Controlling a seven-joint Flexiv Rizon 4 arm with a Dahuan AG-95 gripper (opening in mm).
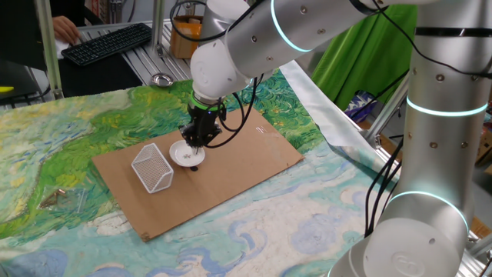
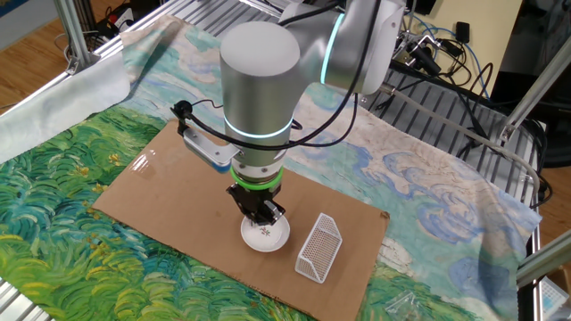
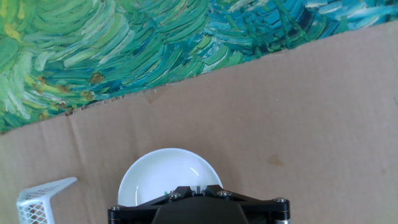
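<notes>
A white plate (image 1: 187, 154) with a small printed pattern rests on the cardboard; in the wrist view the lower part of this plate (image 3: 165, 171) is hidden by the gripper. My gripper (image 1: 201, 148) points down over the plate's edge. From the other side, the gripper (image 2: 271, 215) overlaps the plate's far rim (image 2: 266, 235). In the wrist view the black gripper has its fingertips drawn together, with no object showing between them. Beside the plate stands a white mesh basket (image 1: 152, 168), also visible as a basket (image 2: 319, 249) in the second exterior view.
The brown cardboard sheet (image 1: 223, 181) lies on a painted cloth (image 1: 307, 223). A small dark spot (image 1: 194, 168) shows on the cardboard by the plate. A clear bag with small brown pieces (image 1: 58, 198) lies off the sheet. Bare cardboard (image 2: 169, 187) extends away from the basket.
</notes>
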